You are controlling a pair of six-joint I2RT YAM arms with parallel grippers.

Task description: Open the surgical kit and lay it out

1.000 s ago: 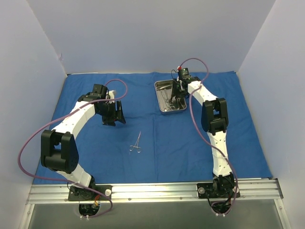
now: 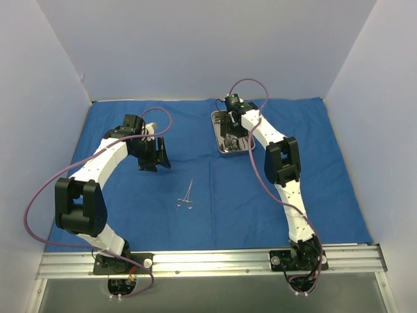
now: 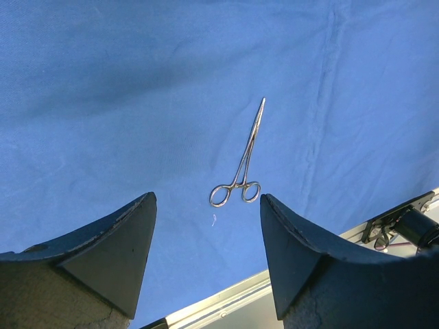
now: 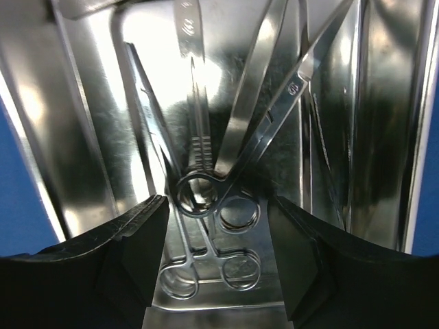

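A metal tray (image 2: 222,152) full of surgical instruments lies at the back, right of the middle. Over it hangs my right gripper, open, its fingers to either side of several ring handles. In the right wrist view, scissors (image 4: 267,127) lie across a ringed clamp (image 4: 152,113), beside a scalpel handle (image 4: 188,41) and a flat, tweezer-like strip (image 4: 257,65). One hemostat (image 2: 187,195) rests alone on the blue cloth at the front. My left gripper stands open above the cloth, with the hemostat (image 3: 240,161) well below its fingers and nothing between them.
Blue cloth (image 2: 176,150) covers the table, with free room around the lone hemostat and to the right of the right arm. Grey walls (image 2: 195,52) close off the back and sides. A metal rail (image 2: 215,261) runs along the front.
My right gripper has moved left over the tray, from its right part towards its middle. The left arm and the hemostat on the cloth have stayed practically still.
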